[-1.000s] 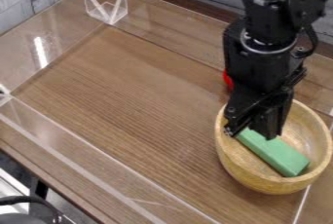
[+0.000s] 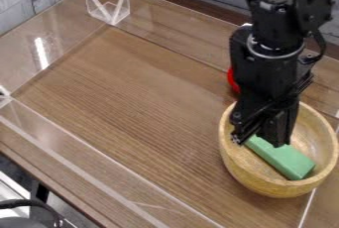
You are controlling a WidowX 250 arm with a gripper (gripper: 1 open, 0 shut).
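Observation:
The black robot arm reaches down from the upper right, its gripper (image 2: 248,125) over the left side of a yellow round bowl (image 2: 239,170) at the lower right. The fingers are close together, and nothing shows held between them. A green block (image 2: 281,157) lies in the bowl just below the gripper, partly hidden by it. A red object (image 2: 232,78) is mostly hidden behind the arm.
The wooden table (image 2: 119,123) is mostly clear to the left and centre. A small clear plastic stand (image 2: 110,6) is at the back left, near the wall. A dark cable runs along the top.
The arm has shifted very slightly over the bowl. The bowl and block look essentially in the same place.

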